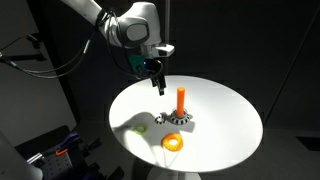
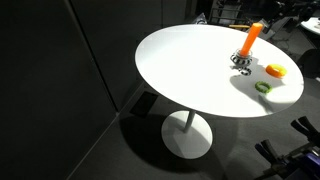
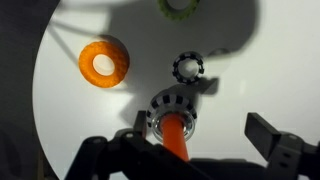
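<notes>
On the white table stands an orange upright post [image 1: 181, 103] on a round black-and-white base [image 3: 172, 97]. An orange ring [image 3: 84, 64] lies flat on the table, apart from the post. A green ring [image 3: 180, 17] is partly cut off at the top of the wrist view, and a small black-and-white ring [image 3: 189, 80] lies near the base. My gripper is open and the orange post shows between its fingers. In exterior view 1 it hangs above the table, left of the post and higher than the post's top.
The round white table [image 2: 195, 60] has broad clear room on the side away from the rings. Its edge [image 1: 262, 125] drops to a dark floor. Dark panels stand behind.
</notes>
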